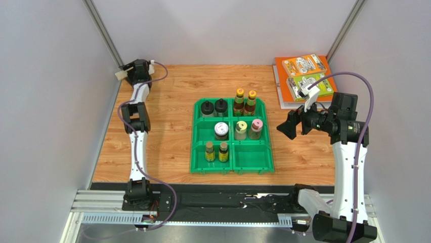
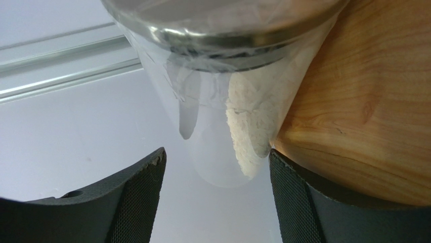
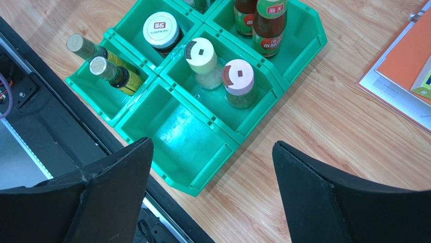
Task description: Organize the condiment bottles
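Observation:
My left gripper is open at the back left corner, its fingertips around the lower part of a clear container (image 2: 212,101) with a metal lid and pale contents, lying close to the wood. The green organizer (image 1: 190,167) holds two dark-capped containers (image 1: 207,108), two sauce bottles (image 1: 238,106), a white-lidded jar (image 1: 221,130), two shakers (image 1: 255,128) and two yellow-labelled bottles (image 1: 209,152); its front right compartment (image 3: 174,142) is empty. My right gripper hangs open over the table, right of the organizer.
Books (image 1: 303,66) on an orange board lie at the back right. Walls border the table at left, back and right. Bare wood (image 1: 167,131) lies left of the organizer.

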